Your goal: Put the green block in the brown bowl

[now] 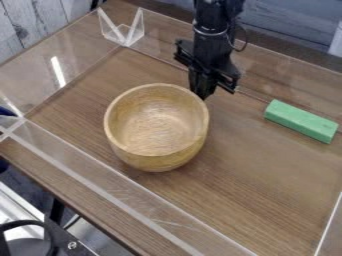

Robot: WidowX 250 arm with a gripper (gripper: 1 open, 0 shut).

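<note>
The brown bowl [158,128] is empty and sits upright near the middle of the table. At its far right rim are the dark fingertips of my gripper [203,92], which reaches down from the top of the view. The tips seem to touch the rim or stand right behind it; whether they pinch it does not show. To the right lies the long green block [301,121], flat on the wood and well apart from both bowl and gripper.
A clear open-topped container [122,31] stands at the back left. Black cables [32,238] lie in the lower left corner, off the table's edge. Bare wood [247,185] stretches across the front right.
</note>
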